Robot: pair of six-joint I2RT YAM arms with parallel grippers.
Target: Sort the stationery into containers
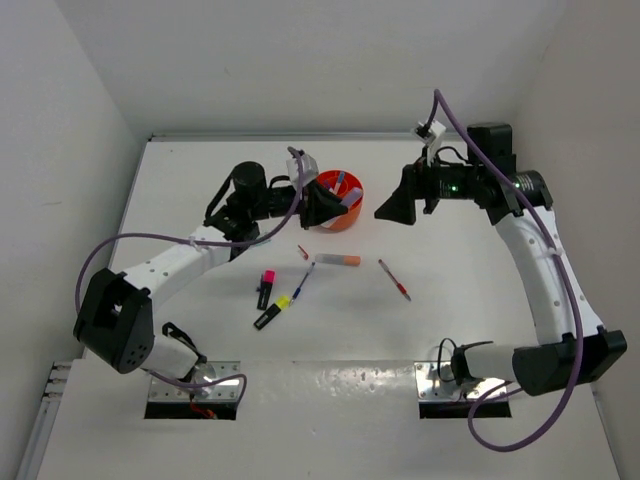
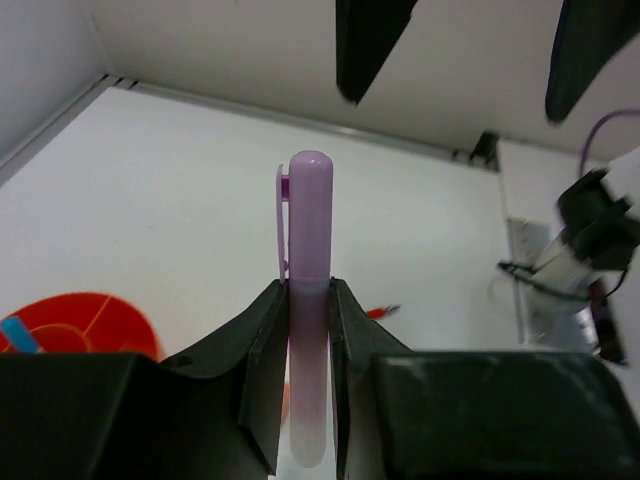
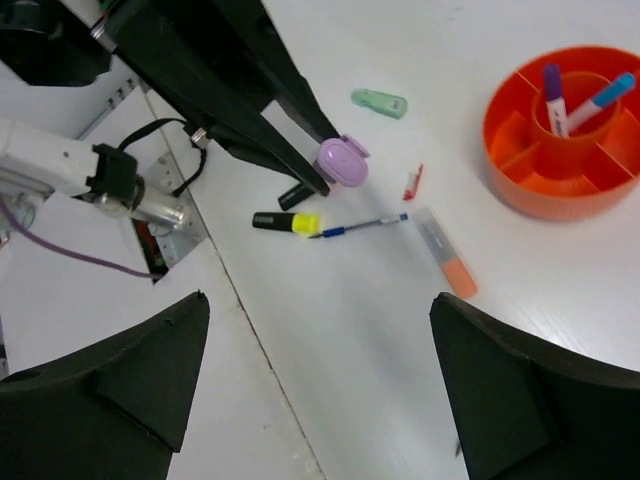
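My left gripper [image 1: 330,205] is shut on a lilac marker [image 2: 310,215], held upright at the lower-left of the orange divided holder [image 1: 338,218] in the top view. The holder [image 3: 560,195] contains pens and markers. My right gripper [image 1: 400,205] stands open to the right of the holder, nothing between its fingers. On the table lie a pink-capped highlighter [image 1: 266,287], a yellow-capped highlighter [image 3: 275,222], a blue pen [image 1: 303,282], a red pen [image 1: 394,280], an orange-ended stick [image 1: 340,260], a small red item [image 3: 414,183] and a green item [image 3: 378,102].
The white table [image 1: 200,170] has free room at the back left and around the right side. Walls border it at the back and both sides. Both arm bases sit at the front edge.
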